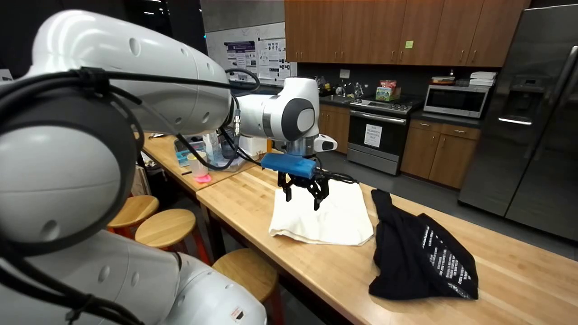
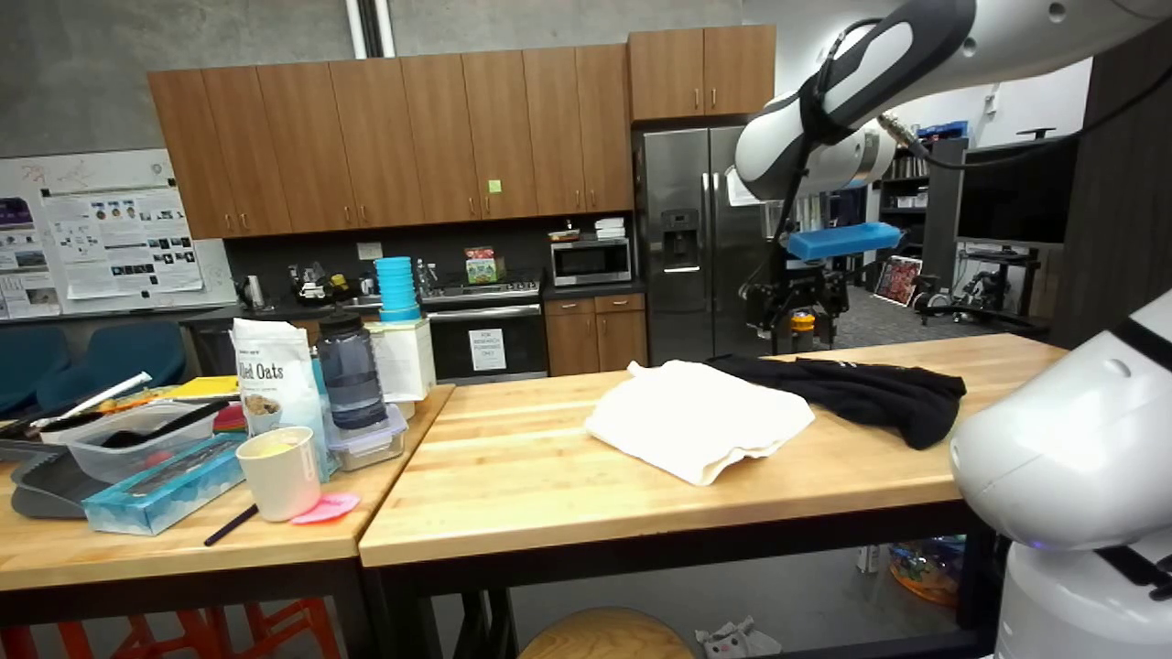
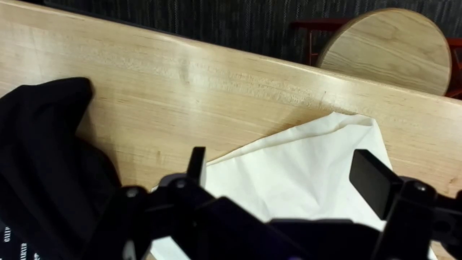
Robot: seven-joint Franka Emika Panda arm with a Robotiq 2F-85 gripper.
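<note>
A cream-white cloth (image 1: 336, 219) lies folded on the wooden table, its edges doubled in layers at one corner. Beside it rests a crumpled black garment (image 1: 417, 254) with white print. My gripper (image 1: 302, 201) hangs above the white cloth, pointing down and apart from it. In the wrist view the two black fingers of the gripper stand wide apart, open, with the white cloth (image 3: 294, 177) below and nothing held. Part of the black garment (image 3: 43, 160) shows at the left of that view.
The wooden table (image 2: 516, 461) has bare room left of the white cloth. On the adjoining table stand a white cup (image 2: 278, 474), a dark bottle (image 2: 354, 379), a tissue box (image 2: 165, 483) and other clutter. A round stool (image 3: 389, 52) sits beyond the table edge.
</note>
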